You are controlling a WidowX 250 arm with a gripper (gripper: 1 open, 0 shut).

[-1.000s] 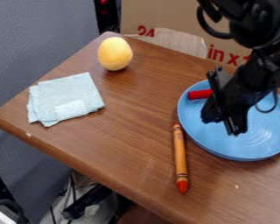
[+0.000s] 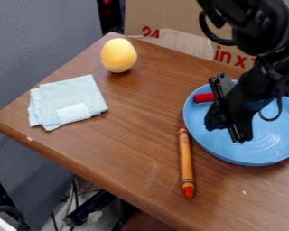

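My black gripper (image 2: 231, 122) is low over a blue plate (image 2: 262, 148) on the right of the wooden table, beside a red cylindrical object (image 2: 202, 97) that lies near the plate's back left, partly hidden behind it. Whether the fingers are open or shut on anything is unclear. An orange crayon (image 2: 186, 165) lies just left of the plate, pointing toward the front edge. A yellow oval object (image 2: 118, 55) sits at the back left, and a folded pale cloth (image 2: 66, 102) lies at the left.
A cardboard box (image 2: 172, 20) stands behind the table (image 2: 105, 153). The middle of the tabletop, between cloth and plate, is clear. The table's left and front edge drops to a grey surface and dark items below.
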